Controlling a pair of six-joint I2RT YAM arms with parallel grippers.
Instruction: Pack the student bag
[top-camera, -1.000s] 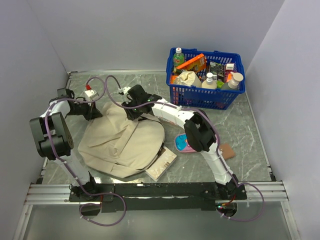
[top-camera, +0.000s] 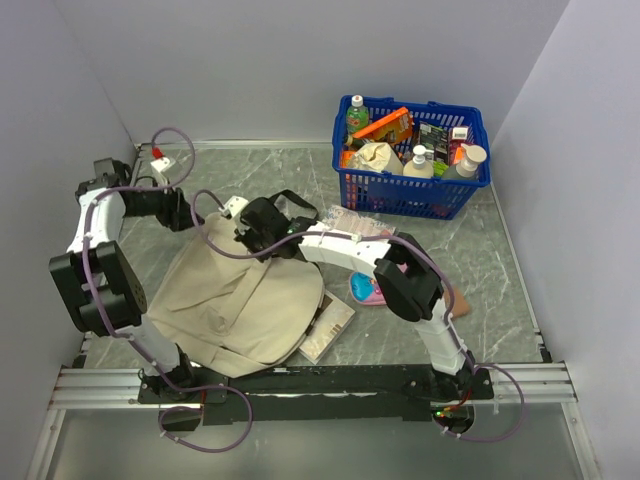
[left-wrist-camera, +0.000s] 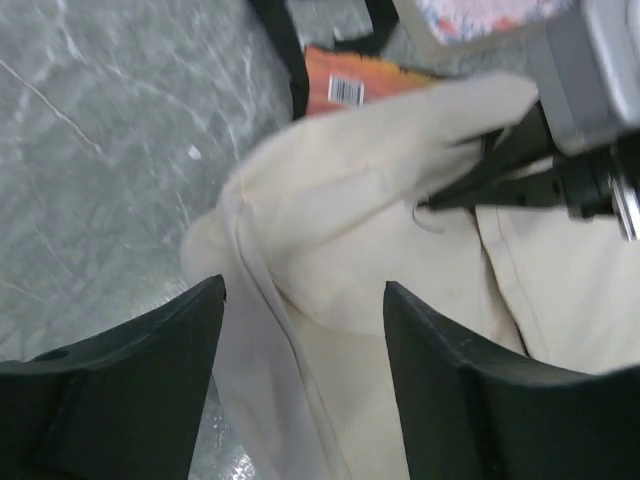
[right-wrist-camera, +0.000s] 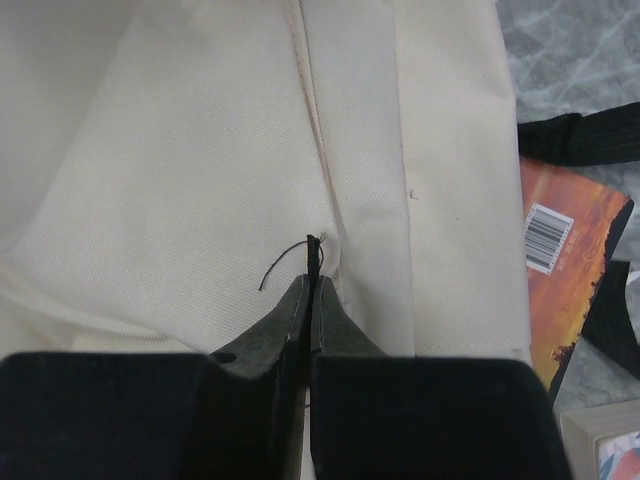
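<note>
The beige cloth bag (top-camera: 240, 305) lies flat and creased on the left half of the table, its black strap (top-camera: 295, 200) at the back. My left gripper (top-camera: 194, 222) is at the bag's back left corner; in the left wrist view its fingers (left-wrist-camera: 180, 335) stand apart, with a folded edge of the bag (left-wrist-camera: 265, 270) beyond and below them. Over the bag's upper part, my right gripper is shut. Its tips touch the cloth (right-wrist-camera: 210, 200) beside a seam and a loose dark thread; whether any cloth is pinched is hidden.
A blue basket (top-camera: 410, 195) full of bottles and boxes stands at the back right. An orange book (right-wrist-camera: 555, 250) with a barcode lies by the bag's edge. A pale box (top-camera: 328, 328), a pink-and-blue item (top-camera: 366, 288) and a brown item (top-camera: 458, 304) lie rightward.
My left gripper has opened and drawn slightly left of the bag's corner. The right gripper has moved a little toward the front left. The bag's front edge has shifted forward.
</note>
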